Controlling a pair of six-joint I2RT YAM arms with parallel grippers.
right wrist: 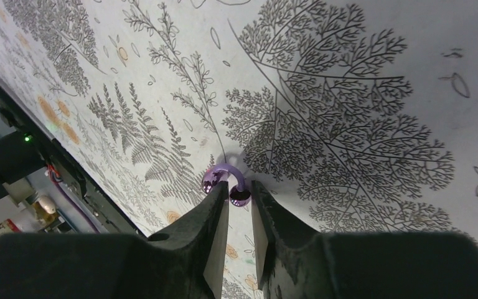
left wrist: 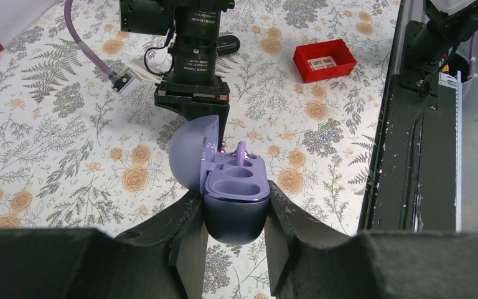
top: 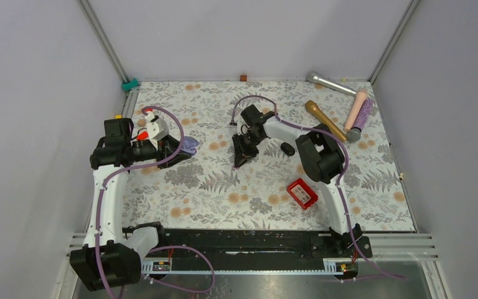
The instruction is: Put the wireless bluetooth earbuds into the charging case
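My left gripper [top: 173, 156] is shut on the open lavender charging case [left wrist: 236, 212], held over the left of the mat; its lid stands up, and a lavender piece rises from one of its slots. My right gripper is low at the middle of the mat, fingertips either side of a small purple earbud [right wrist: 235, 172] with shiny round ends. Whether the fingers press on it is hard to tell; they stand slightly apart.
A red box [top: 302, 193] lies front right, a small black oval object [top: 287, 149] right of centre. Microphone-like cylinders [top: 323, 118] lie at the back right. The front middle of the mat is clear.
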